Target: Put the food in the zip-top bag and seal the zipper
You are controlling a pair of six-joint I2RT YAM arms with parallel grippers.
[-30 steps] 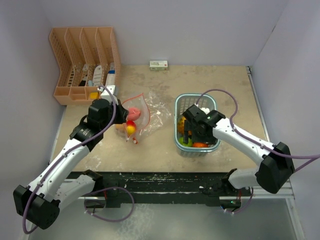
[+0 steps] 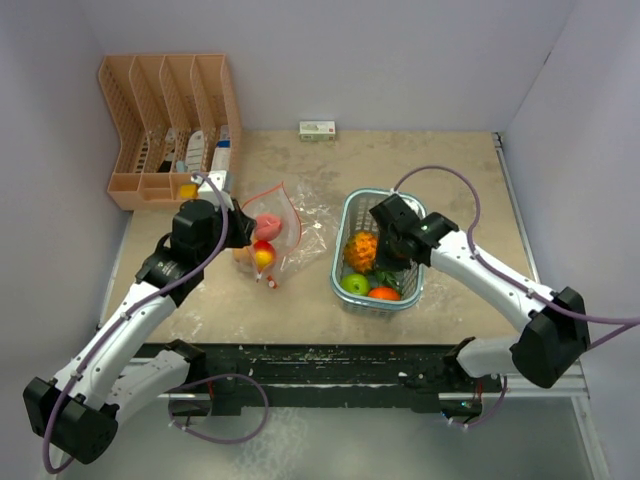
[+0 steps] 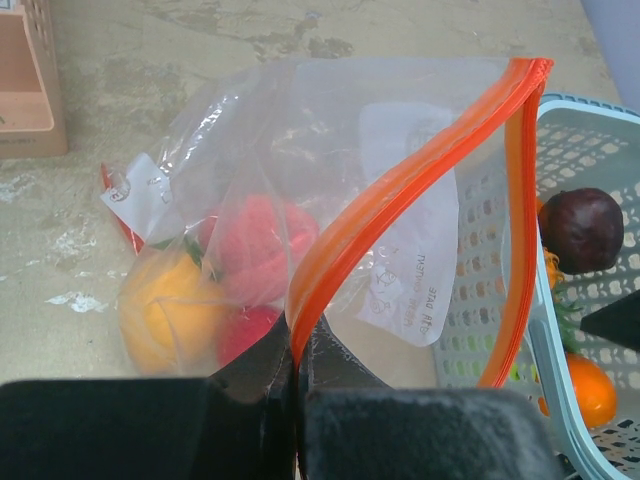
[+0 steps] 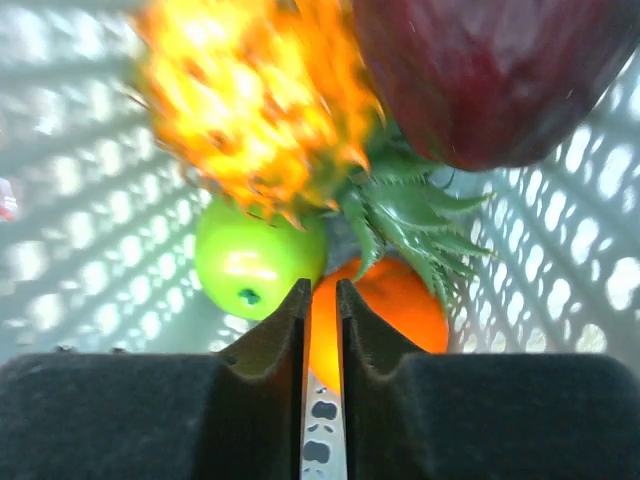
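Note:
In the left wrist view, a clear zip bag (image 3: 300, 110) with an orange zipper edge (image 3: 400, 205) stands with its mouth open. Through its plastic show a yellow food piece (image 3: 185, 310) and pinkish-red pieces (image 3: 265, 245). My left gripper is shut on the near part of that zipper edge. Inside the basket, my right gripper has only a narrow gap between its fingertips, and nothing shows held there. Beyond the tips lie an orange fruit (image 4: 385, 305), a green apple (image 4: 255, 260), a pineapple (image 4: 255, 100) and a dark purple item (image 4: 495, 75).
The pale perforated basket (image 2: 342, 240) stands right of the bag. At the back left is a peach divided rack (image 2: 140, 185) with several items, and a small box (image 2: 317, 130) lies by the back wall. Table surface (image 2: 300, 320) in front is clear.
The basket has shifted left, closer to the bag, with its food. My right gripper has moved within it, uncovering more of the pineapple and apple. The left arm has barely moved.

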